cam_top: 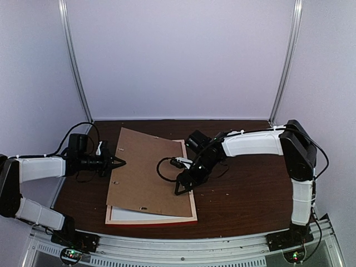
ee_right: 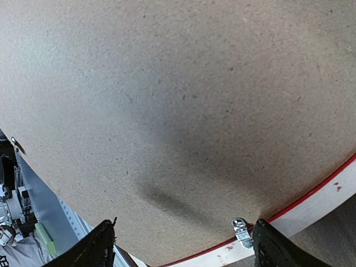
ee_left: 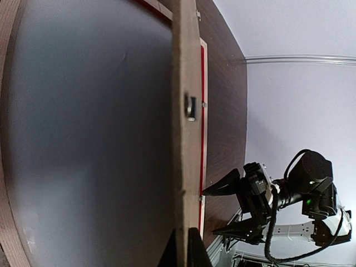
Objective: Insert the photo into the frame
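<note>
A brown backing board (cam_top: 146, 175) lies tilted over the picture frame (cam_top: 194, 210), its left side raised. My left gripper is shut on that raised edge of the board, which is thin between its fingertips. Beneath the board, the left wrist view looks onto a smooth grey-white sheet (ee_left: 83, 128) inside the frame; I cannot tell whether it is the photo. Over the frame's right side hangs my right gripper, part open, its fingers apart. A small metal clip (ee_right: 242, 232) at the frame's red inner edge sits beside its right finger.
Several metal clips are dotted along the board's edges, one (cam_top: 143, 208) near its front. The dark table (cam_top: 245, 194) is bare to the right of the frame. White walls (cam_top: 178, 55) enclose the back and sides.
</note>
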